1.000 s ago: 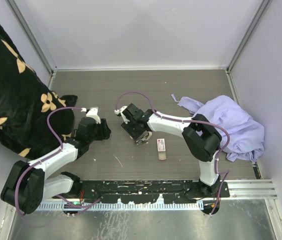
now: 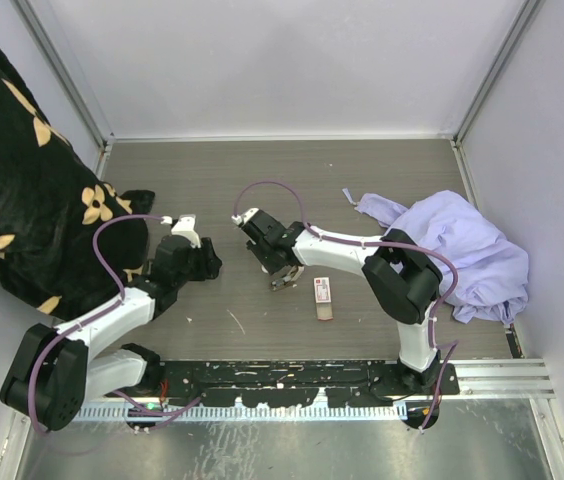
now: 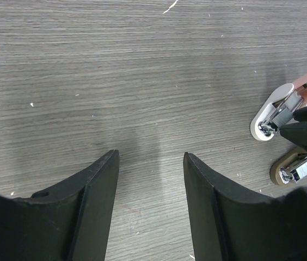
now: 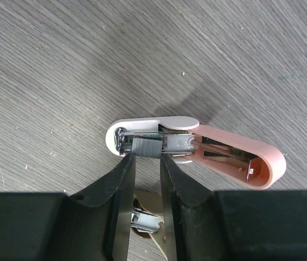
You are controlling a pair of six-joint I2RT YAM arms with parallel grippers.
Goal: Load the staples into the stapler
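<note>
A pink and white stapler (image 4: 232,155) lies opened on the table in the right wrist view, its metal channel exposed. My right gripper is shut on a short grey staple strip (image 4: 147,147), which appears over the front part of that channel; whether it touches cannot be told. In the left wrist view the same strip (image 3: 282,116) shows at the tips of the dark right fingers (image 3: 306,129). My left gripper stands open over bare table, nothing between its fingers. From above, the right gripper (image 2: 270,266) mostly covers the pink stapler.
A second, tan stapler (image 4: 149,201) lies close beside the pink one, partly behind the right fingers. A small red and white box (image 2: 322,290) sits to the right. Lavender cloth (image 2: 462,255) is at the far right, a dark flowered blanket (image 2: 52,190) at the left.
My right gripper has shifted slightly, uncovering a bit of the white stapler tip in the top view. The left arm looks unmoved.
</note>
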